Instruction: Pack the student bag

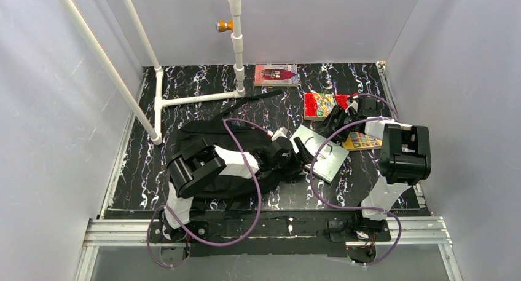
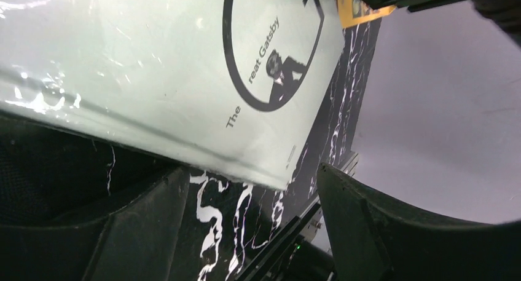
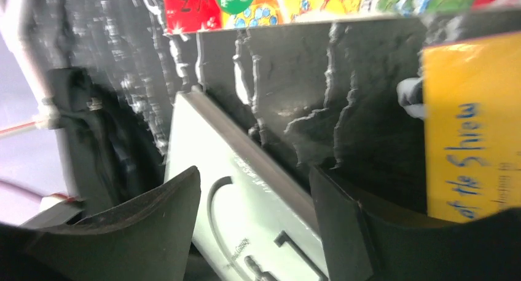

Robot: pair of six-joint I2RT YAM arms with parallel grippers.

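Observation:
The white Great Gatsby book lies on the dark marbled table, right of the black bag. My left gripper is at the book's left edge, fingers apart with the book's edge just beyond them and nothing gripped. My right gripper hovers open over the book's upper edge, beside a yellow book with handwritten title.
A red, colourful book lies behind, and a pink book at the back. White pipe frames stand at the back left; purple cables loop over both arms.

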